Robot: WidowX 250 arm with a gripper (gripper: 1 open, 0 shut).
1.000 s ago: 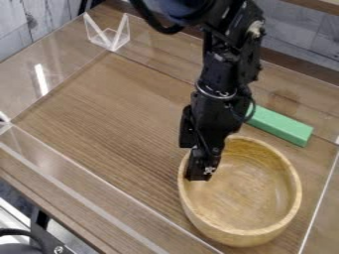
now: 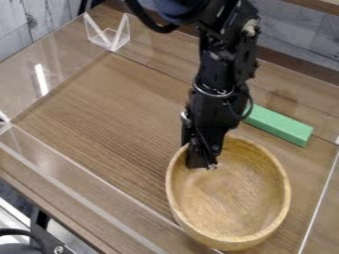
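Note:
The black robot arm reaches down from the top centre, and its gripper (image 2: pixel 201 152) is low at the upper left rim of a tan oval bowl (image 2: pixel 269 193). The fingertips are at or over that rim; whether they grasp it cannot be told, as they overlap and are dark. The bowl looks empty and sits at the front right of the wooden table.
A green block (image 2: pixel 279 125) lies just behind the bowl to the right. The wooden table (image 2: pixel 93 129) is clear across the left and middle. A clear plastic piece (image 2: pixel 109 30) stands at the back left edge.
The gripper has moved slightly toward the left, and the bowl has shifted left and toward the front with it.

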